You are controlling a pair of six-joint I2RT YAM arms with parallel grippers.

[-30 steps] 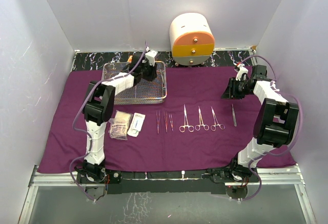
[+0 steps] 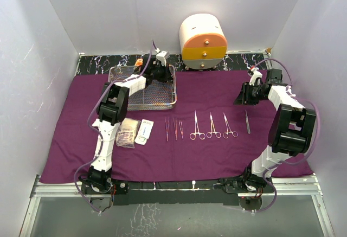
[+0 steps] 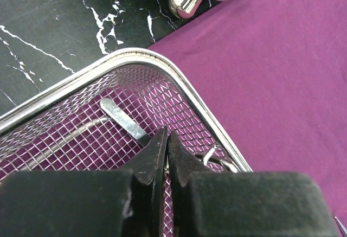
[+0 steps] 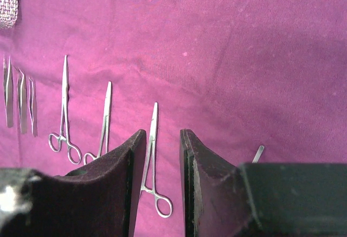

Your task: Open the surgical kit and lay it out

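Observation:
My left gripper is down inside the wire basket (image 2: pixel 142 107) at its right back corner, fingers shut, over a flat steel instrument (image 3: pixel 122 119). Curved steel pieces lie just right of the tips. On the purple cloth, tweezers (image 2: pixel 175 129), three ringed clamps or scissors (image 2: pixel 213 129) and a slim scalpel-like handle (image 2: pixel 247 123) lie in a row. My right gripper hangs above the right end of this row, part open, with nothing seen between its fingers.
A small drawer cabinet (image 2: pixel 203 42) stands at the back on the dark marble strip (image 2: pixel 105 62). A bag of gauze (image 2: pixel 127 134) and white packets (image 2: pixel 143 132) lie front left. The cloth (image 2: pixel 206 90) is clear right of the basket.
My left arm has shifted a little to the right within the basket, toward its right wall. The fingers of my left gripper closed over the flat steel instrument there but did not catch it. My right arm has not visibly moved.

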